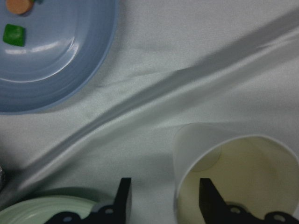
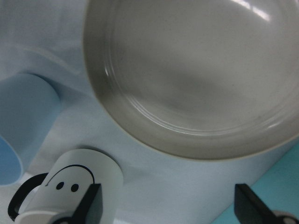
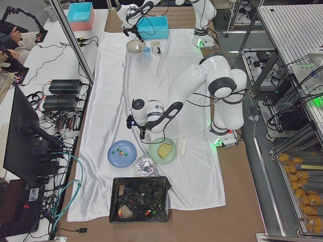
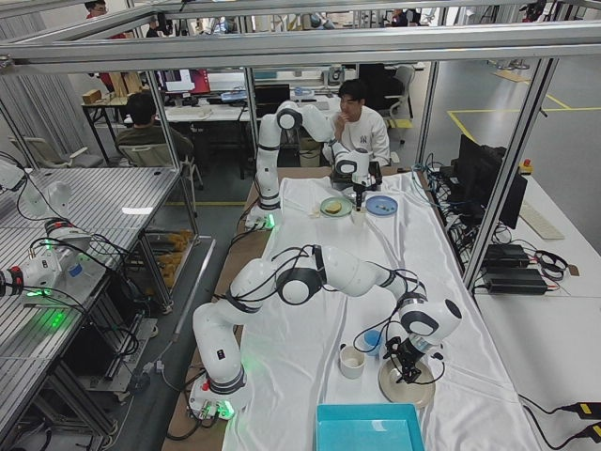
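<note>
My left gripper is open above a pale cream cup (image 1: 252, 177), one fingertip over its opening and the other outside the near rim. A blue plate (image 1: 56, 56) with small pieces lies upper left in the left wrist view, a green plate (image 1: 46, 210) lower left. My right gripper is open over a beige dish, beside a smiley mug (image 2: 74, 182) and a light-blue cup (image 2: 23, 126).
A black lined bin (image 3: 139, 199) sits at the table end, with crumpled foil (image 3: 145, 166) beside the plates. A turquoise bin (image 4: 368, 430) borders the other end. The cloth between the two groups is largely clear.
</note>
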